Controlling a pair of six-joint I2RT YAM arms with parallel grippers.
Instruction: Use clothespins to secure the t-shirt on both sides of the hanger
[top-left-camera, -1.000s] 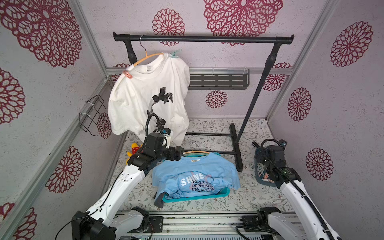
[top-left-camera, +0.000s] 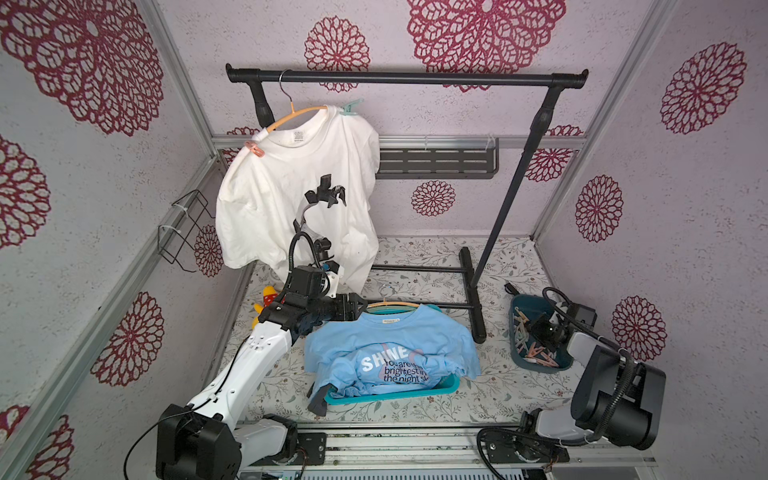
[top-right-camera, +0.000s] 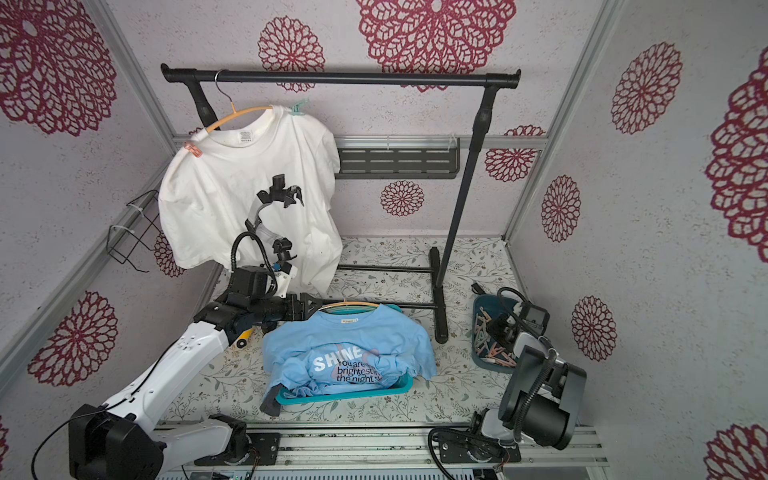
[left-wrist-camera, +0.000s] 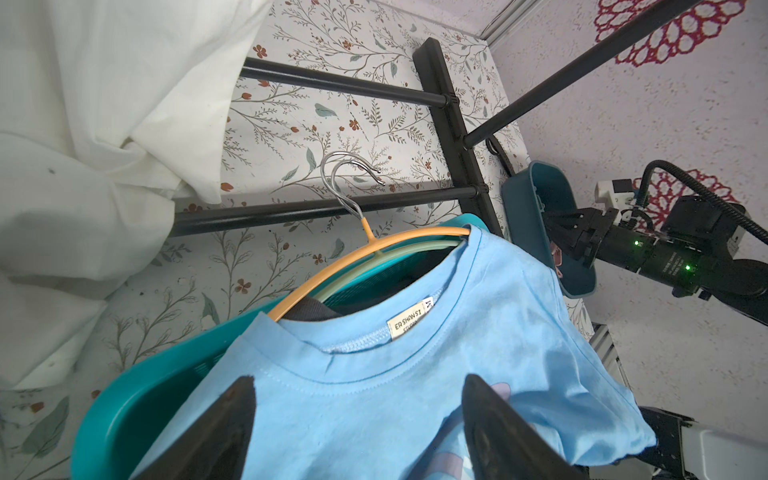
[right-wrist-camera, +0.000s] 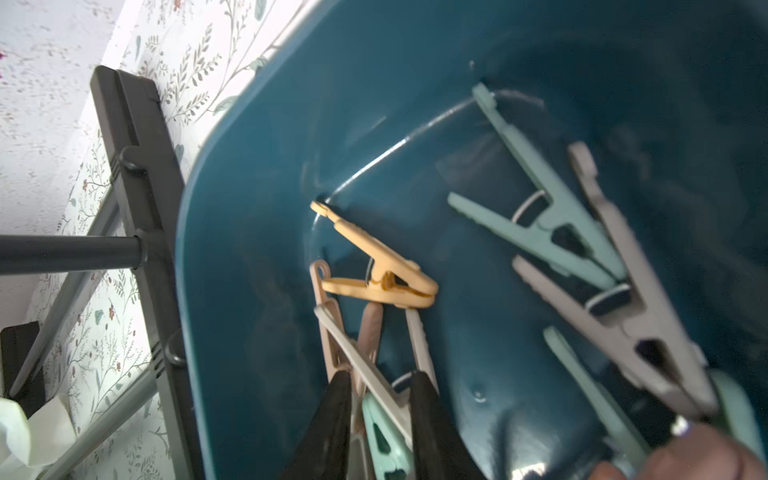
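A white T-shirt (top-left-camera: 296, 192) hangs on an orange hanger on the rack, with a pink clothespin (top-left-camera: 254, 149) and a teal one (top-left-camera: 349, 107) at its shoulders. A blue T-shirt (left-wrist-camera: 360, 408) on an orange hanger (left-wrist-camera: 344, 264) lies in a teal basket (top-left-camera: 400, 397). My left gripper hangs over that shirt, fingers apart. My right gripper is down in a dark blue bin (right-wrist-camera: 240, 184) of clothespins, above a pale clothespin (right-wrist-camera: 356, 352); whether it grips anything cannot be told.
The black rack's crossbar (top-left-camera: 416, 77) has room right of the white shirt. Its base bars (left-wrist-camera: 304, 209) run behind the basket. A wire shelf (top-left-camera: 182, 228) is on the left wall.
My right arm has bent and turned, its gripper now lower in the clothespin bin. The left arm has shifted only slightly.
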